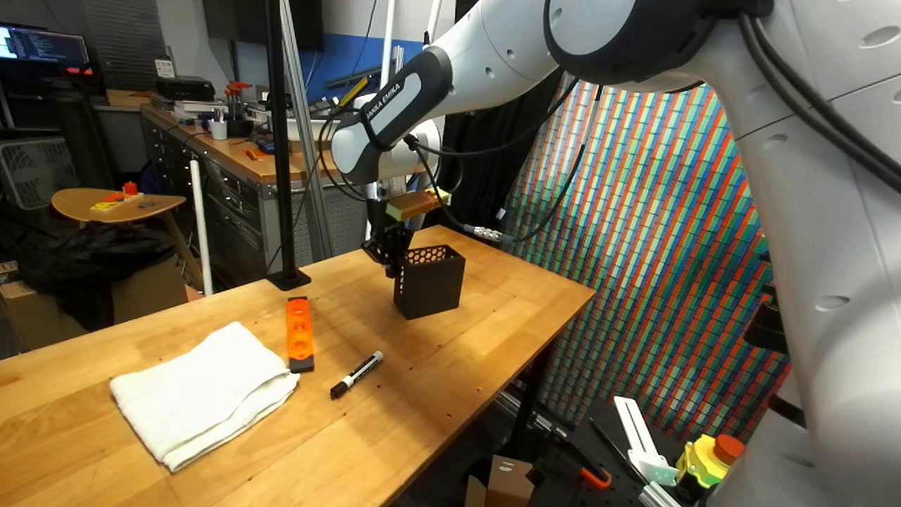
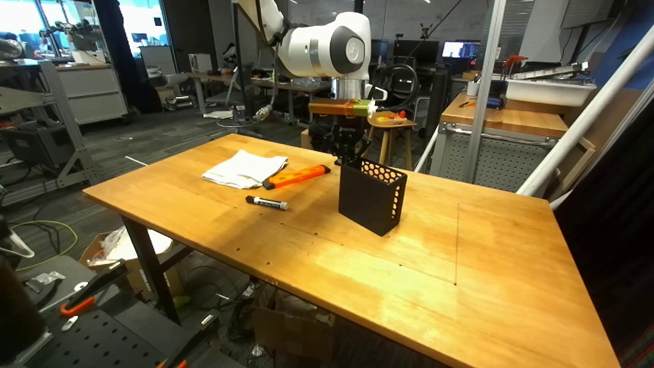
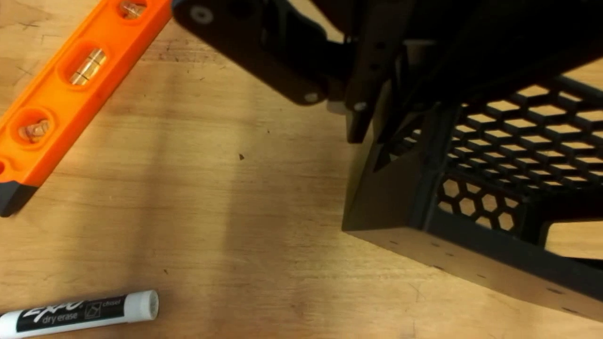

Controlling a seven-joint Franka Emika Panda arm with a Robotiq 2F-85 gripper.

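A black box with honeycomb-pierced sides and an open top (image 1: 432, 286) is upright at the table's far end in exterior view 1. My gripper (image 1: 397, 263) is at its near-left upper edge, shut on the box's wall. From the other side, exterior view 2 has the box (image 2: 371, 199) right of the marker, the gripper (image 2: 348, 160) at its back rim. The wrist view shows the box's corner (image 3: 387, 189) running up between the dark fingers of the gripper; the exact contact is hard to make out in shadow.
An orange level (image 1: 300, 332), a black-and-white Expo marker (image 1: 356, 375) and a folded white cloth (image 1: 205, 391) lie on the wooden table. A black post (image 1: 289, 274) stands at the table's back edge. Right of the box in exterior view 2, the tabletop (image 2: 490, 263) is bare.
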